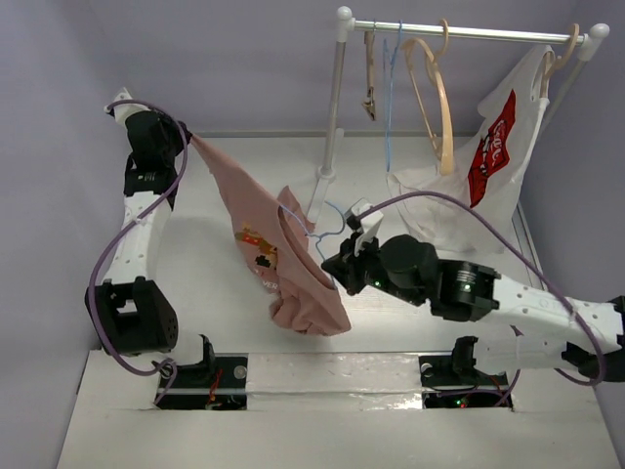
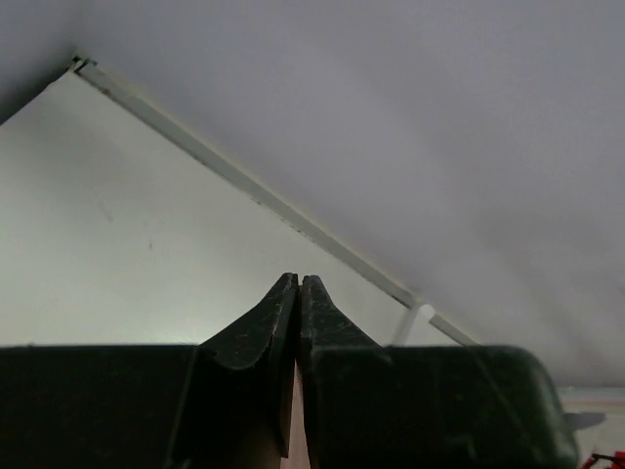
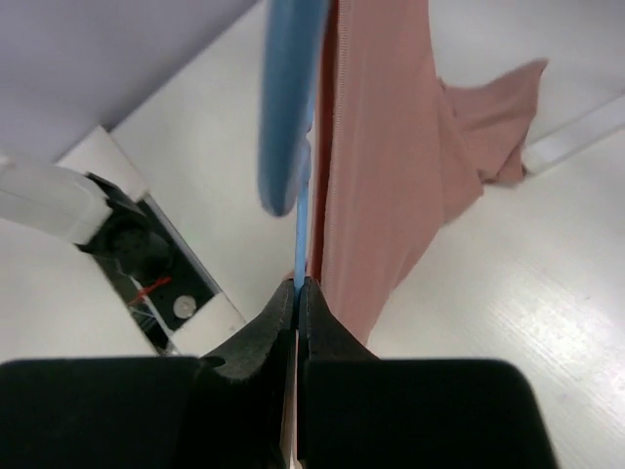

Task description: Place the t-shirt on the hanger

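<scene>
The pink t-shirt [image 1: 256,227] is stretched from my left gripper [image 1: 189,137] at the upper left down to a bunched lower end by my right gripper [image 1: 334,268]. My left gripper is shut on an edge of it; a pink strip shows low between the dark fingers in the left wrist view. A thin blue hanger [image 1: 342,221] is at the shirt's right side, one arm crossing the cloth. My right gripper is shut on this hanger, whose blue bar [image 3: 301,234] runs down to the fingertips beside the shirt [image 3: 381,147]. How much hanger lies inside the cloth is hidden.
A white rack [image 1: 469,32] stands at the back right, its left post [image 1: 334,107] close to the shirt. Wooden hangers [image 1: 444,107], another blue hanger [image 1: 389,107] and a white shirt [image 1: 479,166] hang there. Bare table lies left of the pink shirt.
</scene>
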